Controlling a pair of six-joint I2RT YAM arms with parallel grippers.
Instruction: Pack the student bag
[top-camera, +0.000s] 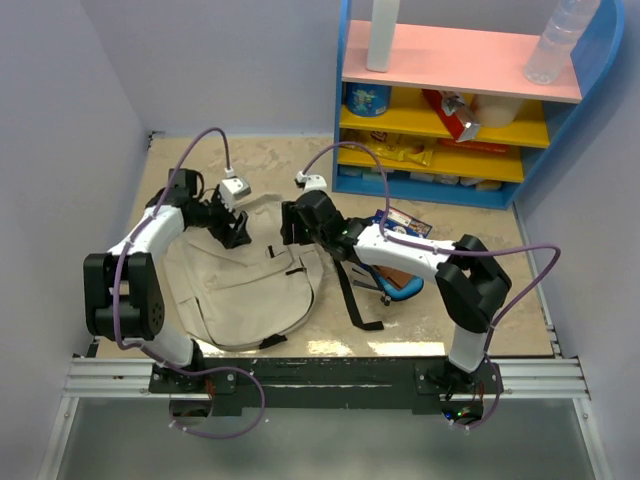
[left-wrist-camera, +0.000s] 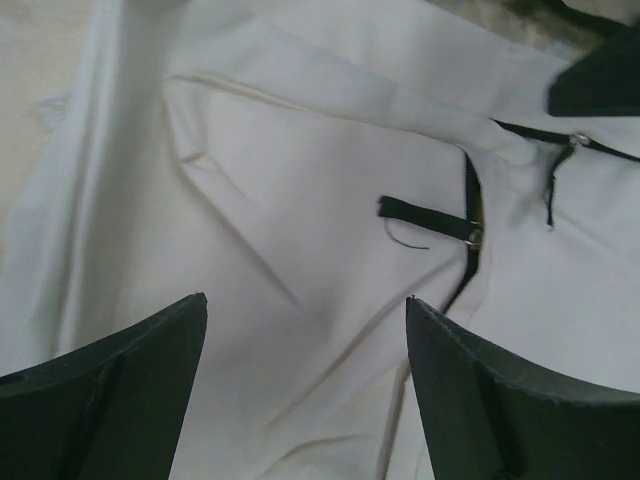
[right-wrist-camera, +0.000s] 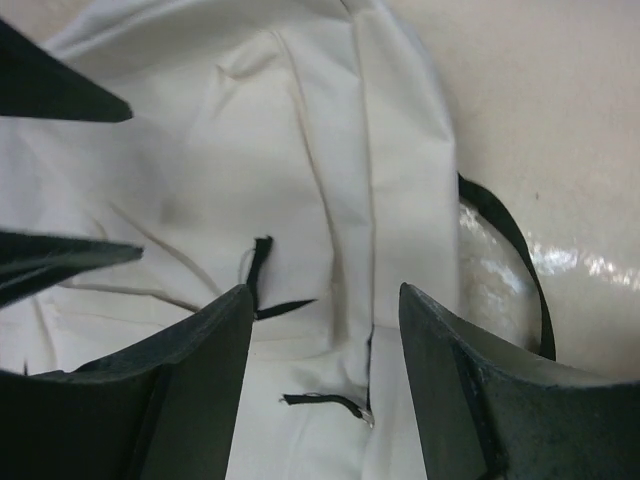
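A white bag (top-camera: 240, 310) with black straps and zipper pulls lies flat on the floor, filling much of both wrist views. My left gripper (top-camera: 236, 230) hangs open over its upper middle, fingers apart with only fabric visible beneath in the left wrist view. My right gripper (top-camera: 295, 225) hangs open over the bag's right upper part, near its edge and a black strap (right-wrist-camera: 510, 240), with nothing between its fingers.
A blue patterned item (top-camera: 400, 285), partly hidden by my right arm, lies right of the bag. A blue shelf unit (top-camera: 450, 190) with yellow and pink shelves stands at back right, holding packets, containers and a bottle (top-camera: 555, 40). Walls border both sides.
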